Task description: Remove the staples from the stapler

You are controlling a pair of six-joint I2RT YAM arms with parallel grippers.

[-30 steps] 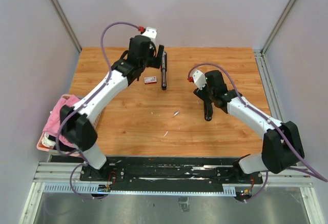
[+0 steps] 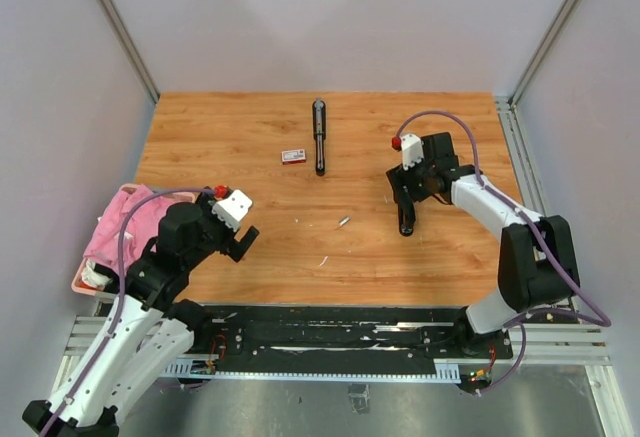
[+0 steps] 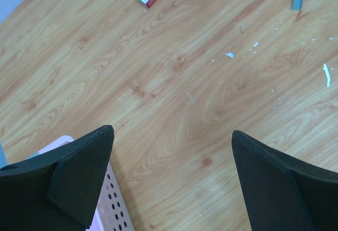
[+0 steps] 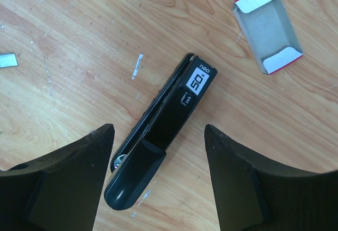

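A black stapler (image 4: 177,101) marked "neo 50" lies closed on the table, slanting between the fingers of my right gripper. That gripper hangs over it, open and not holding it. In the top view only the near end of this stapler (image 2: 406,219) shows below the right gripper (image 2: 398,187). My left gripper (image 2: 241,243) hovers over the left part of the table, open and empty. A small grey staple strip (image 2: 344,221) lies mid-table; it also appears as a blue-grey strip (image 3: 298,0) in the left wrist view.
A long black stapler-like tool (image 2: 319,137) lies at the back, near a red-and-white box (image 2: 293,157). An open, empty-looking small box (image 4: 269,30) is beyond the stapler. A basket with pink cloth (image 2: 133,215) stands at the left edge. The front middle holds only small scraps.
My left arm has swung back from the far middle toward the front left, near the basket. The right gripper has shifted slightly right over the stapler, which has not moved.
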